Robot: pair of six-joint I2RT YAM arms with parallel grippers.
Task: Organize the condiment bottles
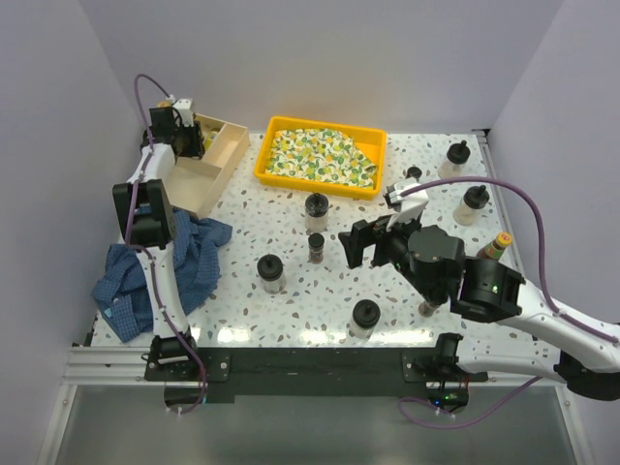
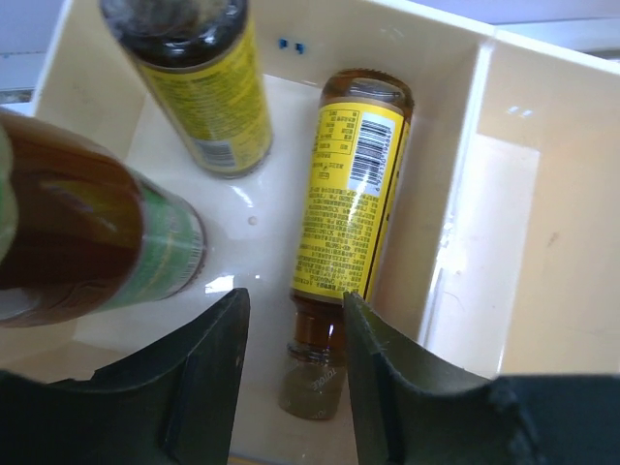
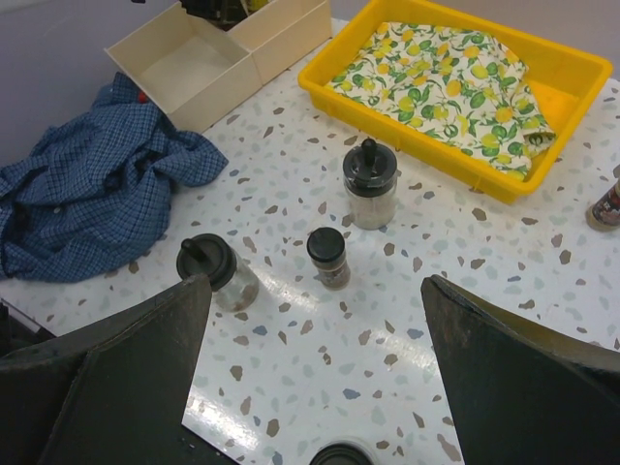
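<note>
My left gripper is open over the cream divided box point(image 2: 513, 174), its fingers either side of the neck of a yellow-label bottle point(image 2: 344, 203) lying in the compartment. An upright yellow-label bottle point(image 2: 203, 107) and a larger green-label bottle point(image 2: 126, 242) share that compartment. My right gripper hangs open over the table's right part, nothing between its fingers. Black-capped jars point(image 1: 316, 213) point(image 1: 271, 273) point(image 1: 364, 320) and a small shaker point(image 1: 316, 248) stand mid-table; more bottles point(image 1: 473, 203) stand at the right.
A yellow tray point(image 1: 378, 155) with a lemon-print cloth stands at the back. A blue checked cloth point(image 1: 165, 281) lies at the left front. Bare table lies between the jars.
</note>
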